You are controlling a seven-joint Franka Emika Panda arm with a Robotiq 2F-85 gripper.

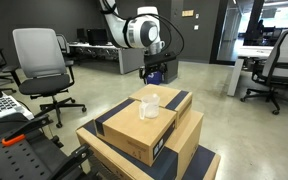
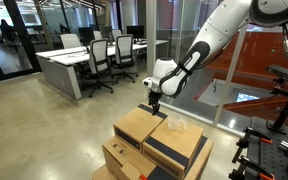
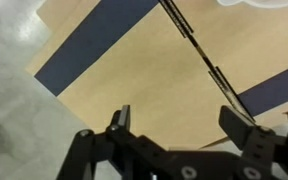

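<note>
My gripper is open, with nothing between its fingers. Below it in the wrist view lies the flat top of a cardboard box (image 3: 154, 80) with dark blue bands. A whitish, see-through container (image 1: 150, 103) rests on the box tops in the first exterior view. Only a white rim of the container (image 3: 256, 2) shows at the wrist view's top right edge, apart from the fingers. In the second exterior view the arm hangs over the far part of the boxes, with the container (image 2: 176, 122) to its right.
Several cardboard boxes (image 1: 139, 130) form a raised platform, with a dark gap (image 3: 206, 58) between two tops. A dark table (image 1: 19, 155) stands at the near left. Office chairs (image 1: 46, 65) stand on the open grey floor around it.
</note>
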